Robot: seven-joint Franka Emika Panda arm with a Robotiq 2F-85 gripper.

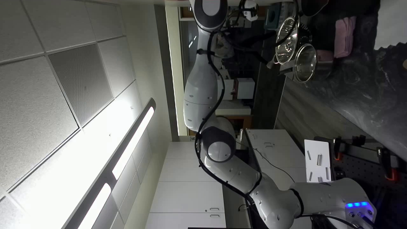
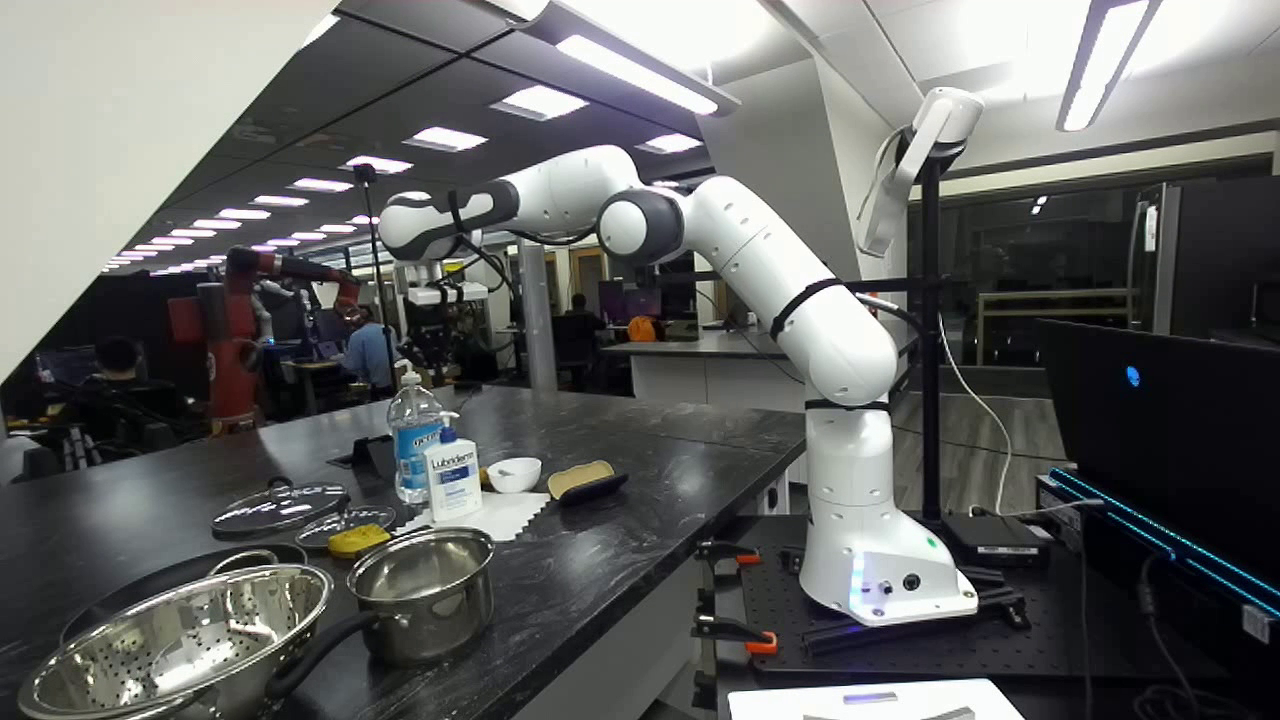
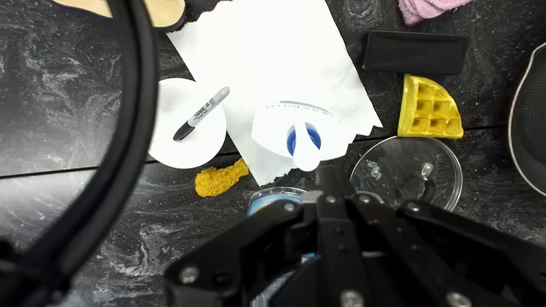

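Note:
My gripper is shut, with nothing showing between its fingers. It hangs above the dark counter; in exterior view 2 the hand is well over the bottles. Close to the fingertips in the wrist view is a white lotion bottle with a blue-collared pump. A clear bottle with a blue label lies partly hidden beneath the gripper. To the left, a white bowl has a grey marker over it. A yellow waffle-shaped piece sits to the right, bordering a glass lid.
White paper lies under the lotion bottle. An orange-yellow lump, a black block and a pink cloth are around it. A colander and a steel pot occupy the near counter. Bare counter extends toward the arm's base.

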